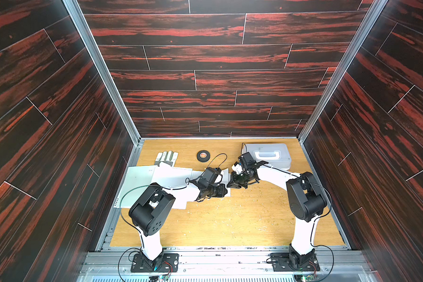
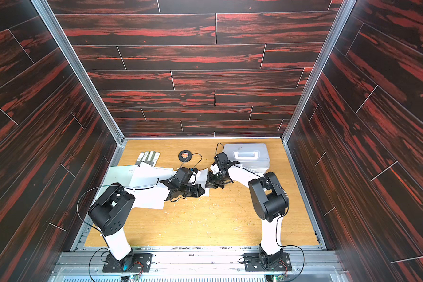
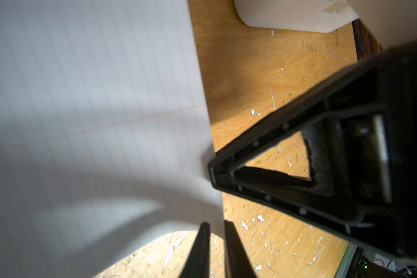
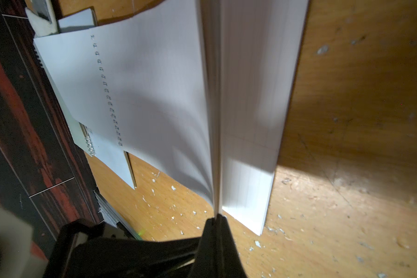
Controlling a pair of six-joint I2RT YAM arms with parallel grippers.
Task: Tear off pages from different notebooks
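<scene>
A spiral-bound notebook lies open, its wire binding point(image 4: 107, 92) running down the right wrist view. One white page point(image 4: 162, 88) bows upward, its free edge standing over a flat page point(image 4: 257, 115). My right gripper is shut on that raised edge. In the left wrist view the lined page point(image 3: 102, 153) fills the left side, and a black finger of the right gripper meets its edge. Low in that view my left gripper is part open; the page corner reaches near the gap, and I see nothing gripped.
Other notebooks point(image 1: 136, 181) lie at the left. A glove point(image 1: 166, 157), a tape roll point(image 1: 203, 156) and a grey case point(image 1: 268, 155) sit at the back. The front of the wooden table point(image 1: 230, 221) is clear but for small paper scraps.
</scene>
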